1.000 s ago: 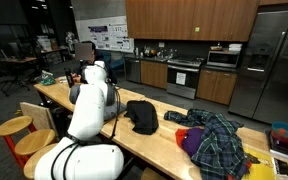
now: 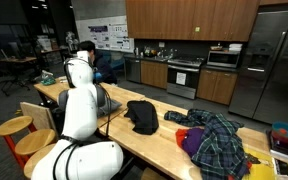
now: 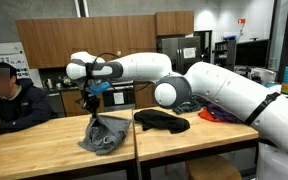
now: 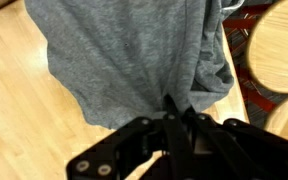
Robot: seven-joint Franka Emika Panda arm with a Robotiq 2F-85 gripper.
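A grey cloth (image 4: 124,60) fills much of the wrist view, bunched into a fold at my gripper. The fingers are shut on that fold, and the rest of the fabric spreads away from it. In the second exterior view the same cloth (image 3: 108,136) rests on the wooden table with its upper part drawn up under my gripper (image 3: 91,103). The first exterior view shows the cloth (image 2: 106,105) only in part, behind the arm.
A black cloth (image 2: 142,117) lies on the table, with a dark plaid cloth (image 2: 219,145) farther right. Round stools (image 2: 36,143) stand beside the table edge. A person (image 3: 16,100) sits at the table's far end. Bare wood (image 3: 34,150) shows left of the grey cloth.
In the first exterior view the upper arm links have swung left. The grey cloth, beside the arm a second ago, now appears farther left on the table.
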